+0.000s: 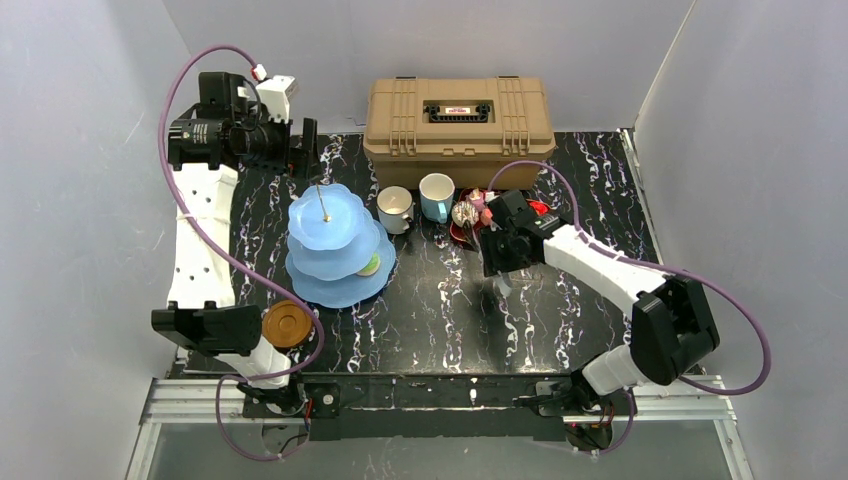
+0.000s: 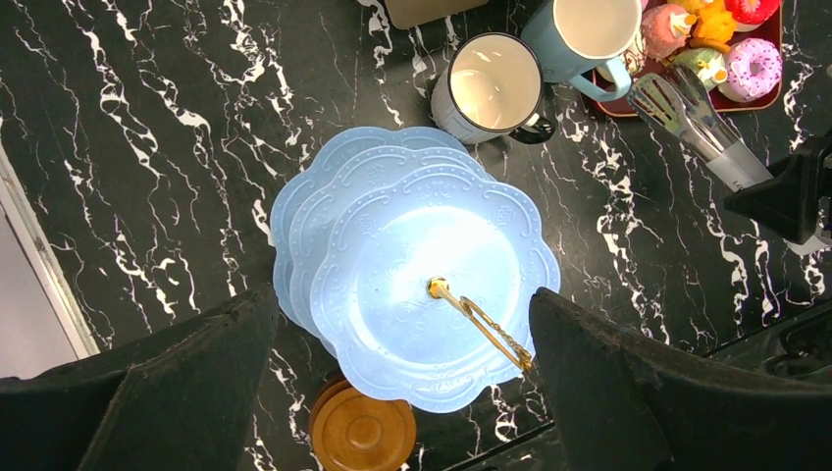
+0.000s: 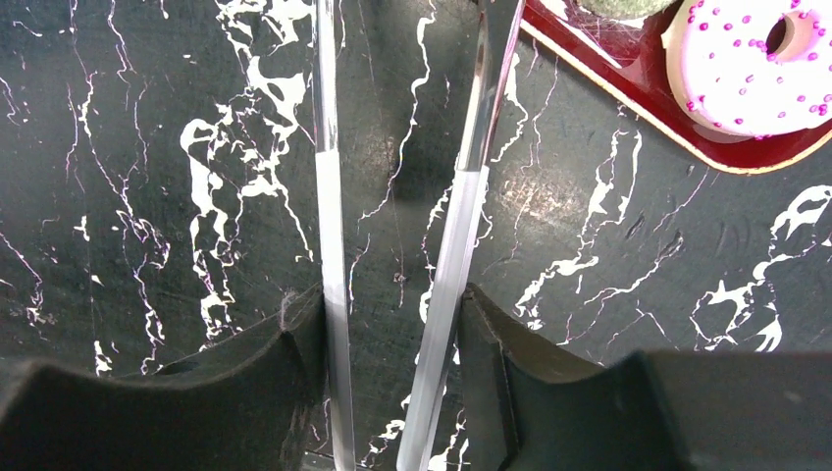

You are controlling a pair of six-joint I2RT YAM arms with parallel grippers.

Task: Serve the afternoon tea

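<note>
My right gripper is closed around the metal tongs [image 3: 332, 216], a finger against each white-covered handle. The tongs' two arms are spread, and their tips extend out of the right wrist view, toward the red tray [image 3: 726, 155] with a pink sprinkled donut [image 3: 746, 69]. In the left wrist view, the slotted tongs head [image 2: 659, 103] is at the tray's edge. The light-blue three-tier stand [image 1: 345, 288] has a small green-and-white piece [image 1: 370, 265] on its lowest plate. My left gripper [image 1: 308, 150] is open and empty above the far side of the stand.
A white mug [image 1: 395, 210] and a blue mug [image 1: 437, 197] stand between stand and tray. Behind them is a tan case [image 1: 458, 130]. Brown coasters [image 1: 286, 324] lie near the front left. The front middle of the dark marble table is bare.
</note>
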